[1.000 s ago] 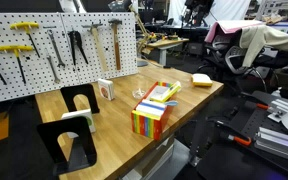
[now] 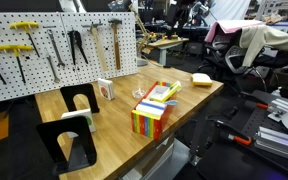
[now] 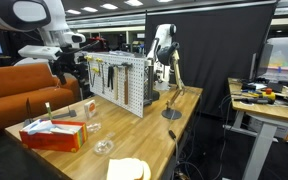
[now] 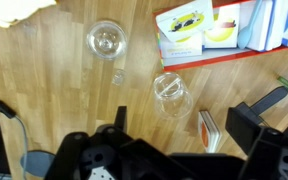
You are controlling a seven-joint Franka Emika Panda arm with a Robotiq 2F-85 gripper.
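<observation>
High above the wooden table (image 3: 149, 138), my gripper is open, with nothing between its fingers. It also shows near the top of the first exterior view. In the wrist view, a clear cup (image 4: 172, 95) lies just beyond the gap between the fingertips. A round clear dish (image 4: 106, 40) is farther off to the upper left. At the upper right sits a red-rimmed box (image 4: 224, 53) holding several colourful packets or books. One small white-and-red box (image 4: 209, 130) is close to the right finger.
A white pegboard (image 2: 54, 50) with hanging tools stands behind the table. Black bookend-like stands (image 2: 69, 145) occupy the near left in the first exterior view. A pale yellow stack (image 3: 129, 168) lies at the table's near edge in the second exterior view. Bare wood surrounds the cup and dish.
My gripper has shifted left at the top of the first exterior view. The things on the table have not moved.
</observation>
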